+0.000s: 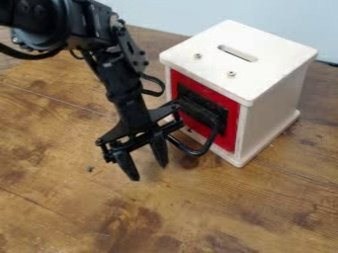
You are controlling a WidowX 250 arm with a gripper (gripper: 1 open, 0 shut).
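Observation:
My black gripper (pixel 142 160) hangs just above the wooden floor, left of a white wooden box (pixel 251 69) and apart from it, its two fingers spread open with nothing visible between them. The box's front has a red panel (pixel 227 139) with a dark black fixture (pixel 199 104) in it, which has a black loop handle. The top of the box has a slot and two small screws.
Bare wooden floor (pixel 79 208) is clear in front and to the left. A pale wall (pixel 310 25) stands behind the box at the top right.

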